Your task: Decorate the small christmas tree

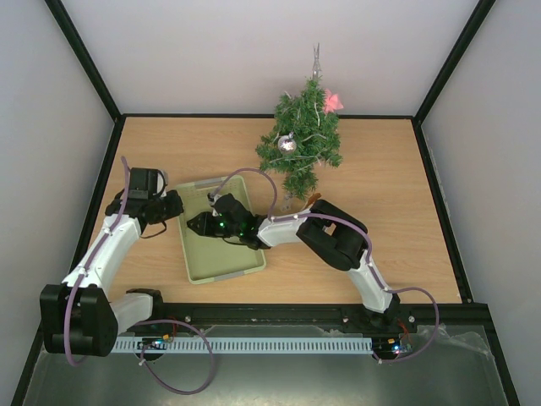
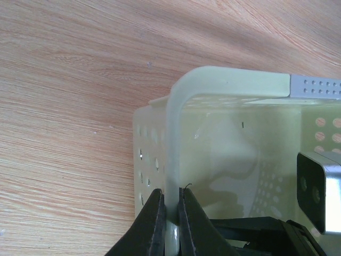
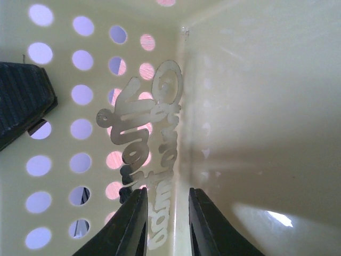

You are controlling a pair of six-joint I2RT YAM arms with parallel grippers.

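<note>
In the top view a small green christmas tree (image 1: 302, 139) stands at the back, carrying a silver ball (image 1: 286, 144) and a pink star-shaped ornament (image 1: 332, 102). A pale green basket (image 1: 221, 269) sits left of centre. My left gripper is shut on the basket's rim (image 2: 172, 144). Inside the basket, a flat silver lettered ornament (image 3: 152, 122) leans against the perforated wall, as the right wrist view shows. My right gripper hangs part open over it, fingers (image 3: 128, 226) apart; the ornament's lower end shows between and beyond them, not visibly gripped.
The left gripper's dark finger (image 3: 21, 101) shows at the left inside the basket wall. A brown object (image 1: 313, 200) lies partly behind the right arm. The table's right side (image 1: 397, 203) is clear.
</note>
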